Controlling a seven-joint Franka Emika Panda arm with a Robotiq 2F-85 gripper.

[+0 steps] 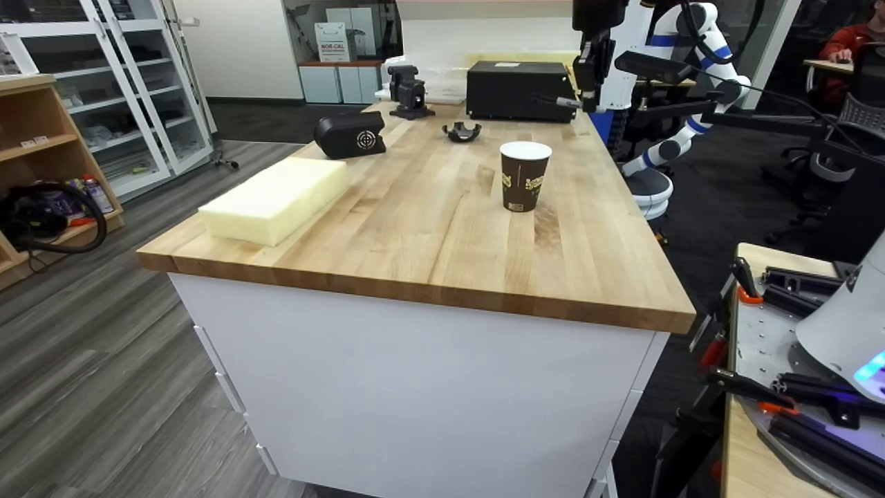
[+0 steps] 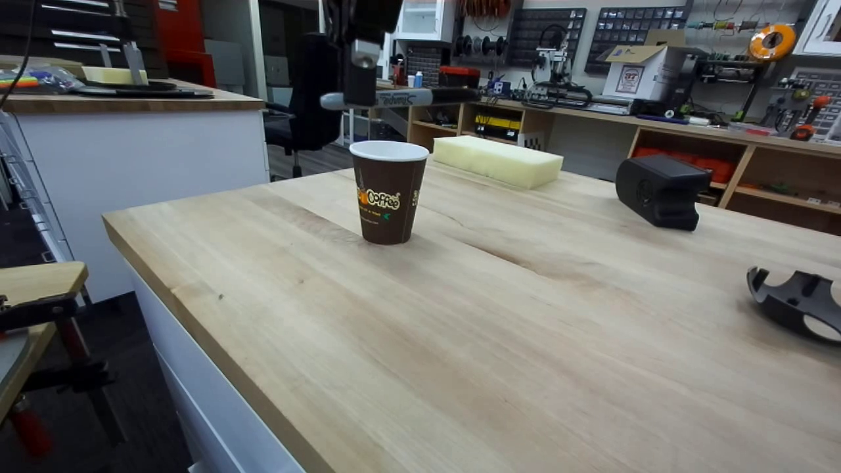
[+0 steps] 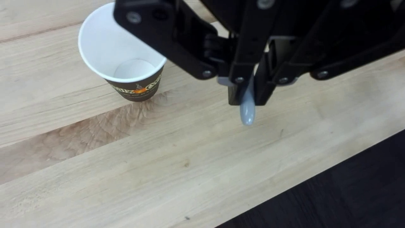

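Note:
A grey Sharpie marker lies level in the air, with my gripper shut on it. In the wrist view the marker's rounded grey end pokes out from between the black fingers. On the wooden table stands a brown paper coffee cup, upright with a white rim. Its inside looks empty from above. The gripper is higher than the cup and off to one side of it, the marker not touching it.
A pale yellow foam block lies at the table's left edge. Farther back are a black speaker-like block, a black curved part and a black box. Bare wood surrounds the cup.

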